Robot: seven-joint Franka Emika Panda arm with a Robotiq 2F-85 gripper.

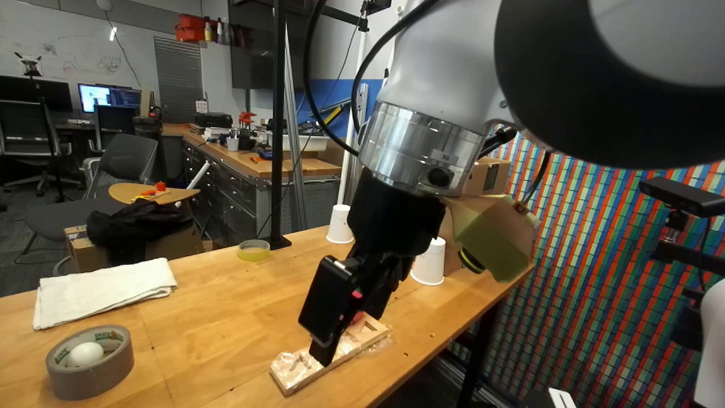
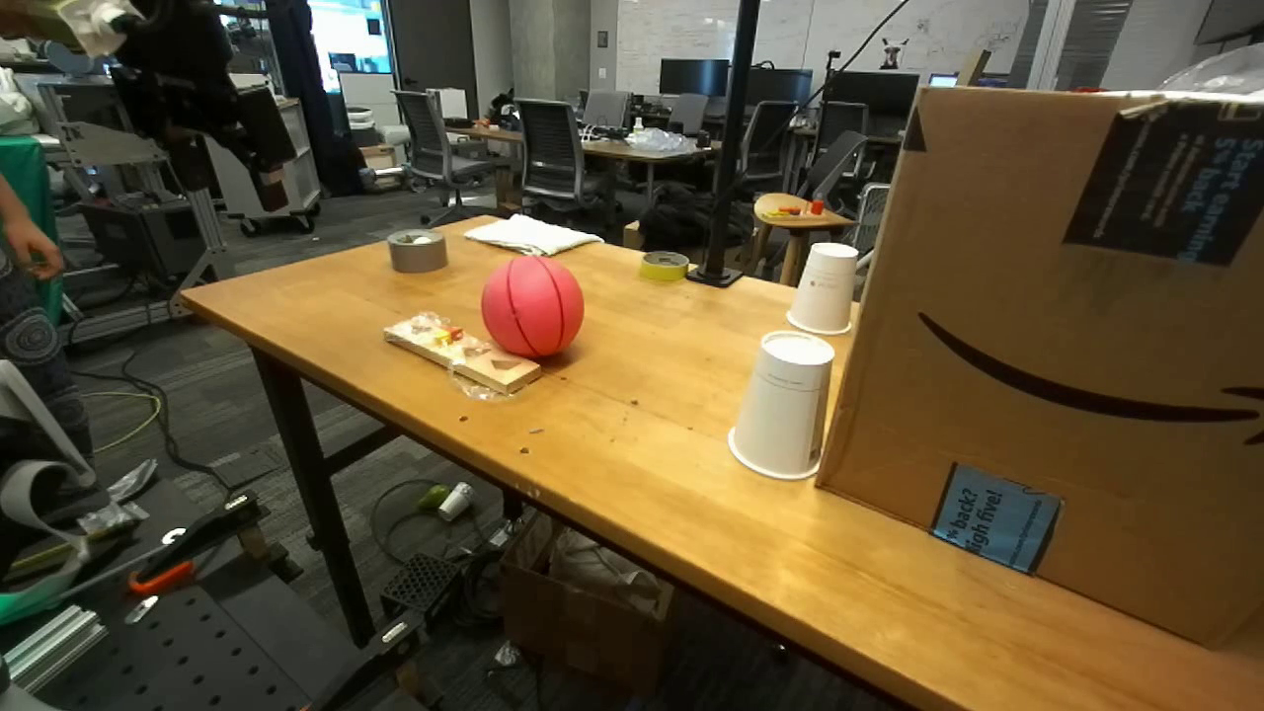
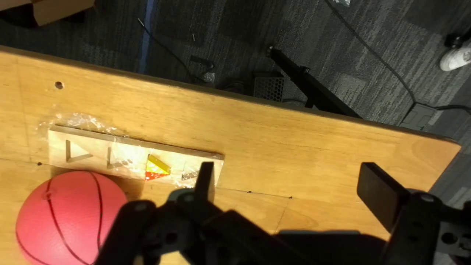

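My gripper is open, its two black fingers wide apart with only bare tabletop seen between them. In the second exterior view it hangs in the air at upper left, well above the table. A pink-red ball point(image 2: 533, 306) with dark seams rests on the wood beside a narrow wooden board point(image 2: 480, 359). That board has cut-out shapes, and yellow and red pieces point(image 3: 157, 167) sit on it under clear crinkled wrap. From the wrist camera, ball and board lie left of the gap between my fingers. The first exterior view has the ball mostly hidden behind my gripper.
Grey tape point(image 1: 90, 362) with a white ball point(image 1: 86, 353) inside, a folded white cloth point(image 1: 104, 292) and yellow tape point(image 1: 253, 249) lie on the table. Two white cups point(image 2: 782, 403) stand by a big cardboard box point(image 2: 1066, 332). A black post point(image 2: 732, 142) rises at the far edge.
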